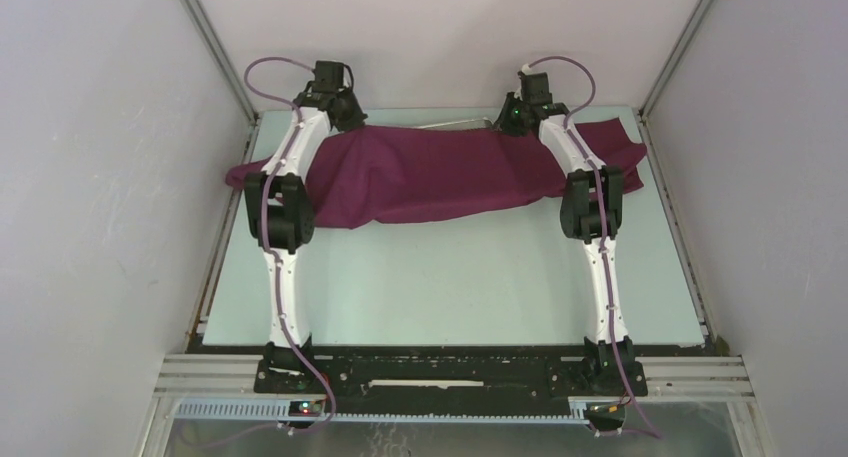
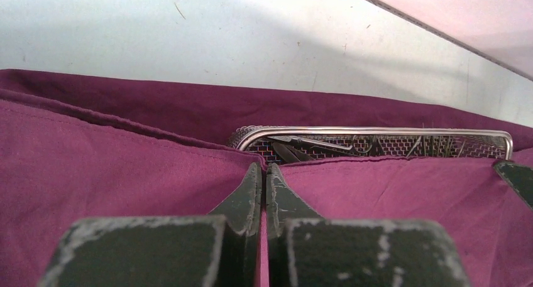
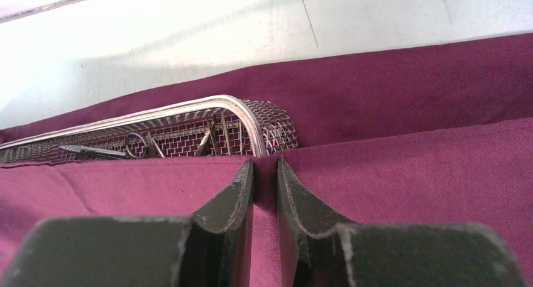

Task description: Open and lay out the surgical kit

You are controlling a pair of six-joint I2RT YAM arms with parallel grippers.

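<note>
A maroon wrap covers most of a wire-mesh instrument tray, leaving a strip along its far rim uncovered. Metal instruments show inside that strip. In the left wrist view my left gripper is shut on the wrap's hem, close to the tray's left corner. My right gripper is at the hem by the tray's right corner. Its fingertips stand a little apart, with wrap between them where the rim passes underneath. I cannot tell whether they pinch it.
Behind the tray a lower layer of wrap lies on the pale table. The back wall rises just beyond. Toward the front the table is clear.
</note>
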